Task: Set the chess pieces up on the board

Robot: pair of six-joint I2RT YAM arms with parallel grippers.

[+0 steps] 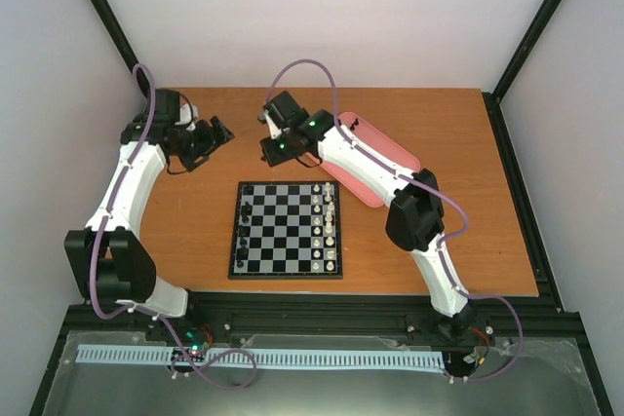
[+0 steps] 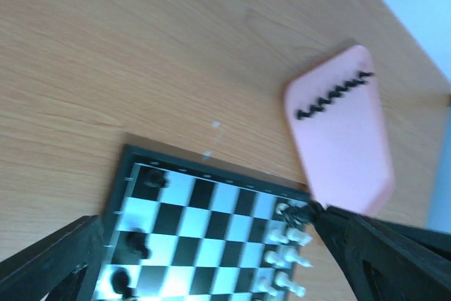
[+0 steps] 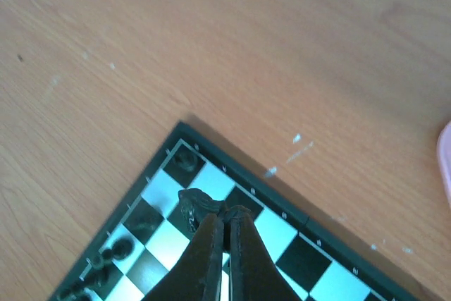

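The checkered board [image 1: 286,229] lies at the front centre of the table. White pieces [image 1: 323,231] fill its right columns; several black pieces [image 1: 243,233] stand along its left edge. A pink tray [image 1: 375,158] holds a slanted row of black pieces [image 2: 335,94]. My right gripper is shut above the table behind the board. A dark lumpy black piece [image 3: 197,204] sits crosswise at its tips, looking nearer than the pieces on the squares. My left gripper [image 1: 218,142] hangs at the back left, open and empty, its wide-set fingers [image 2: 60,262] framing board and table.
Bare wooden table [image 1: 468,211] spreads on the right of the tray, and the strip left of the board is clear. The right forearm [image 1: 356,155] stretches over part of the tray in the top view, hiding most of its pieces.
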